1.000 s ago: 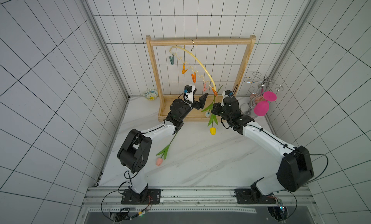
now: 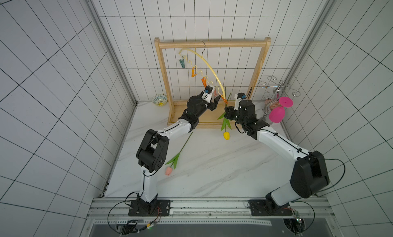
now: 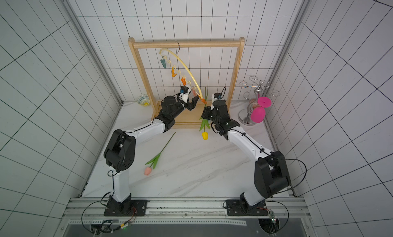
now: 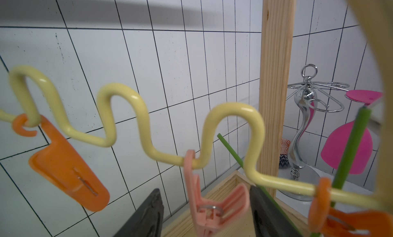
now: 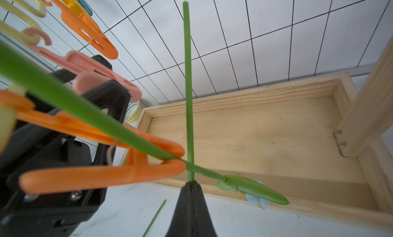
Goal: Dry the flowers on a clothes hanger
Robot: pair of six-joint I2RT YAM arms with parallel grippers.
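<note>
A cream hanger (image 2: 209, 68) hangs tilted from the wooden frame with coloured clips. In the left wrist view, my left gripper stands open around the pink clip (image 4: 212, 212). The orange end clip (image 5: 100, 172) holds a green stem. My right gripper is shut on an upright green stem (image 5: 188, 73), which crosses behind the clipped one. A yellow tulip (image 2: 226, 135) hangs low at the right. A pink tulip (image 2: 168, 170) lies on the left of the counter.
The wooden tray base (image 5: 266, 130) lies below the hanger. A bowl (image 2: 159, 99) stands back left, a metal stand (image 4: 307, 91) with pink pieces back right. The front counter is mostly clear.
My left gripper has moved back and right, up to the pink clip. The right gripper and hanging flowers have shifted slightly.
</note>
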